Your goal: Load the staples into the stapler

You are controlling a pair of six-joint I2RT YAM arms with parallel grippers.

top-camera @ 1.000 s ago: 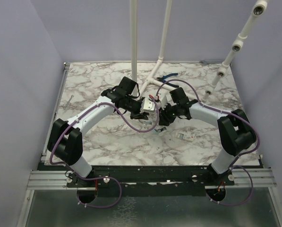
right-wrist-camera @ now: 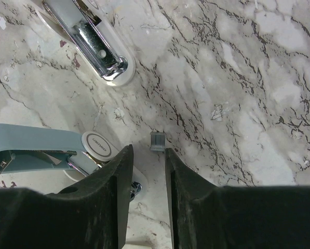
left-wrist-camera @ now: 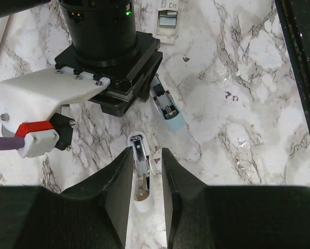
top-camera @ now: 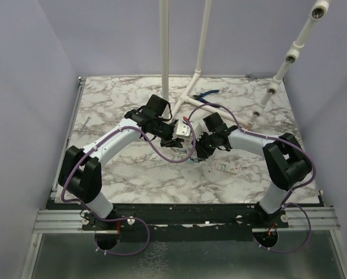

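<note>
A small grey strip of staples (right-wrist-camera: 158, 141) shows just beyond the tips of my right gripper, nearer the right finger. Its fingers stand apart; whether that finger touches the strip I cannot tell. Left of it is a light-blue stapler with its top swung up; its open tray (left-wrist-camera: 166, 101) also shows in the left wrist view. My left gripper is open above a white stapler (left-wrist-camera: 140, 155), which lies on the table between the fingers as seen from above, with its metal channel exposed. The grippers partly hide both staplers in the top view.
A staple box (left-wrist-camera: 167, 21) lies on the marble to the right of the staplers. Blue-handled pliers (top-camera: 205, 95) rest at the back, by the white pipe frame (top-camera: 188, 93). The front left of the table is clear.
My right gripper has moved toward the table's front and slightly left, down over the blue stapler's area. The left arm shows no visible movement.
</note>
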